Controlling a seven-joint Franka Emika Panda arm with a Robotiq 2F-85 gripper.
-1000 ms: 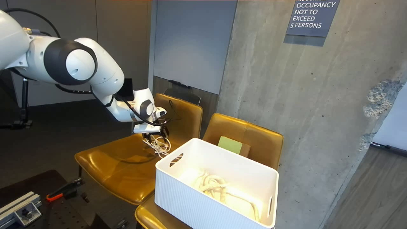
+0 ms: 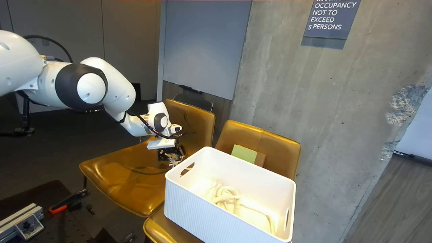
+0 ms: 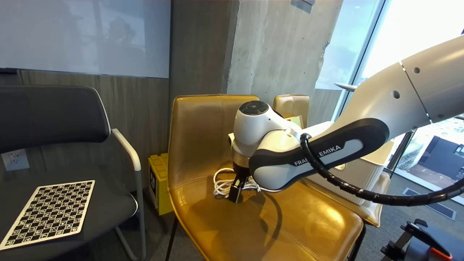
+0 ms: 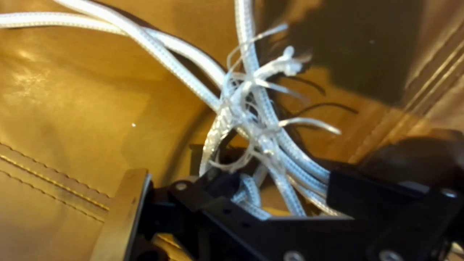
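A bundle of white braided rope (image 4: 182, 71), with a frayed, knotted end (image 4: 243, 104), lies on the tan chair seat (image 4: 78, 108). My gripper is low over it, fingers apart, with several rope strands passing between them in the wrist view. Whether the fingers press on the rope cannot be made out. In exterior view 2 the gripper (image 3: 236, 193) reaches down close to the seat, and loops of the rope (image 3: 222, 185) show behind it. From exterior view 1, the gripper (image 2: 171, 156) largely covers the bundle.
A white ribbed bin (image 2: 231, 206) stands on the neighbouring chair, close to the gripper, with pale rope (image 2: 224, 196) inside. A green and brown box (image 2: 245, 154) leans behind it. The front of the tan seat (image 2: 125, 174) is clear.
The arm has come down and slightly to the right in exterior view 1. My gripper, formerly higher, is now low over the rope bundle. The bin has stayed put.
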